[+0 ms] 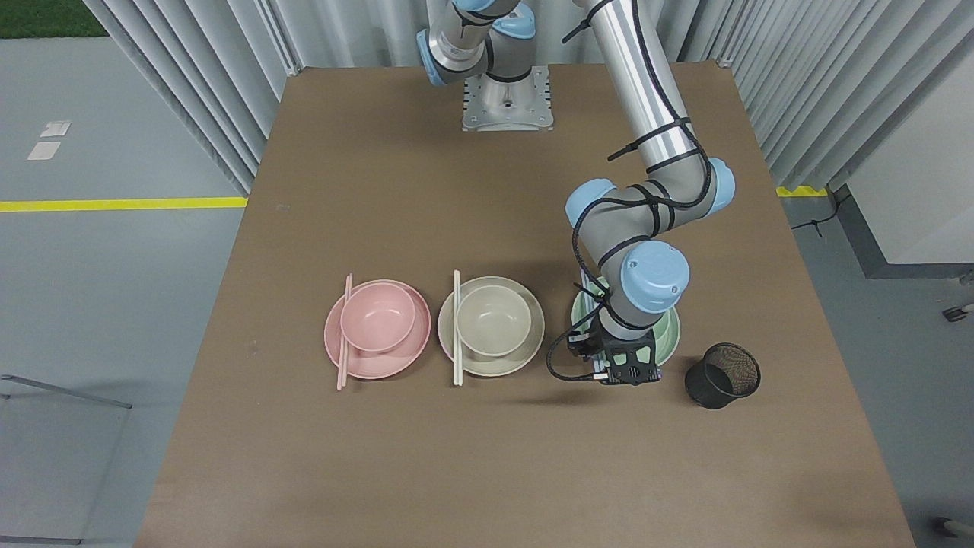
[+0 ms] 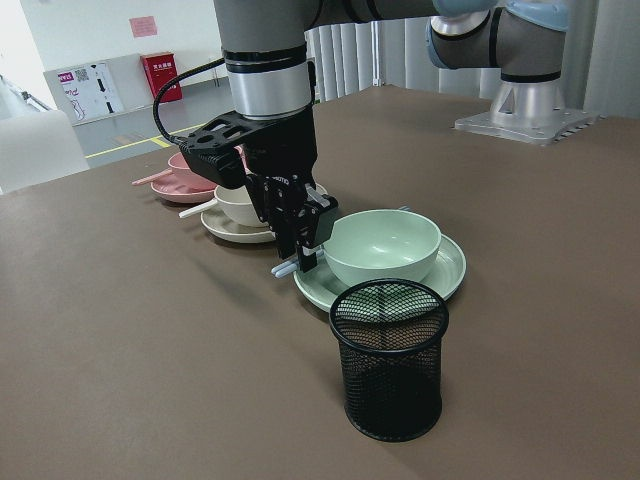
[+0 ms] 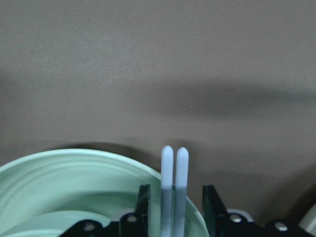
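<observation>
My gripper stands open low over the edge of the green plate [image 3: 79, 168], its two black fingers either side of a pair of pale chopsticks [image 3: 180, 187] in the wrist view, apart from them. In the left view the gripper [image 2: 298, 258] is beside the green bowl [image 2: 385, 250], which sits on its plate [image 2: 446, 278]. In the front view the arm mostly hides this setting.
A black mesh cup [image 1: 721, 379] stands right of the green setting. A cream setting [image 1: 498, 361] and a pink setting [image 1: 388, 364], each with bowl and chopsticks, lie to the left. The near table is clear.
</observation>
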